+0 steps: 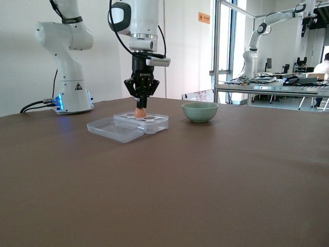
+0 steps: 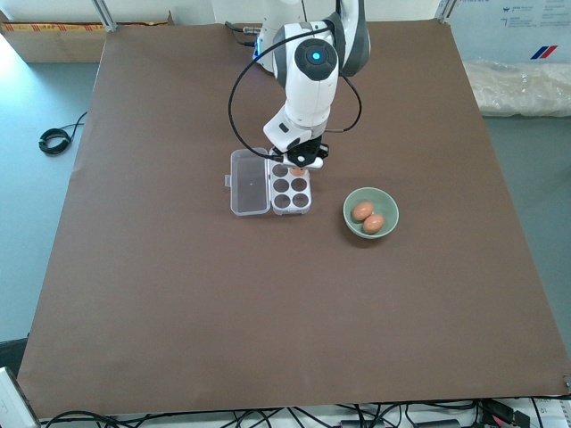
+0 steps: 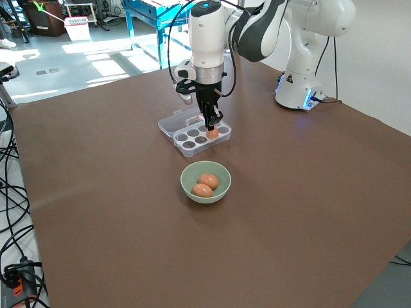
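A clear plastic egg carton (image 2: 290, 196) with its lid folded open stands below my arm. My black gripper (image 1: 141, 103) (image 3: 209, 126) points down into the carton, right at a brown egg (image 1: 140, 112) (image 3: 212, 133) in one of its cups; whether the fingers are closed on that egg or just above it I cannot tell. The other cups that show are empty. A green bowl (image 2: 371, 230) (image 1: 200, 112) (image 3: 206, 199) beside the carton holds two brown eggs (image 2: 373, 223) (image 3: 202, 190).
The brown table (image 2: 285, 303) is otherwise clear around the carton and bowl. My arm's base (image 3: 295, 93) stands at the back, with cables near it. Cable bundles lie beyond the table's edge.
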